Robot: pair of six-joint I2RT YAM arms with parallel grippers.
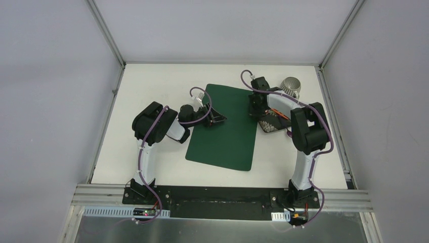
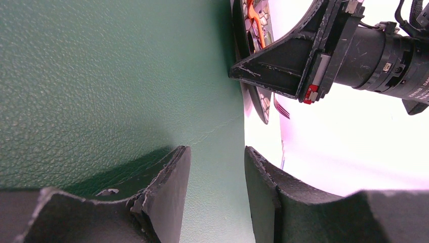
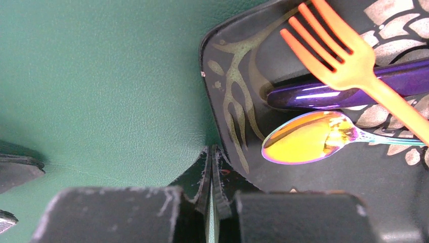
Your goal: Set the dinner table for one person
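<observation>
A green mat (image 1: 222, 147) lies in the middle of the table. A dark patterned tray (image 1: 270, 126) sits at its right edge, holding an orange fork (image 3: 354, 66), a purple-handled utensil (image 3: 404, 81) and a rainbow spoon (image 3: 303, 142). My right gripper is shut at the tray's left edge, with no object visible between its fingertips. My left gripper stands open over the mat's middle, empty between its fingers.
A silver ribbed mug (image 1: 290, 86) stands at the back right, behind the tray. The table's left and back-left (image 1: 152, 86) are clear. Walls border the table on three sides.
</observation>
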